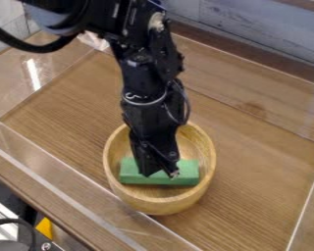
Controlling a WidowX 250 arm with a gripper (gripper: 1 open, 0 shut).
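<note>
A round tan bowl [192, 191] stands on the wooden table, holding a green rectangular block [142, 171]. My black gripper [160, 163] hangs down into the bowl, its tips just over the block's middle, hiding part of it. The fingers look close together; whether they touch the block is unclear.
The wooden table [258, 157] is clear to the right and at the upper left. A pale wall [251, 29] runs along the back. At the bottom left lie a cable and a small yellow object [44, 226] beside the table's edge.
</note>
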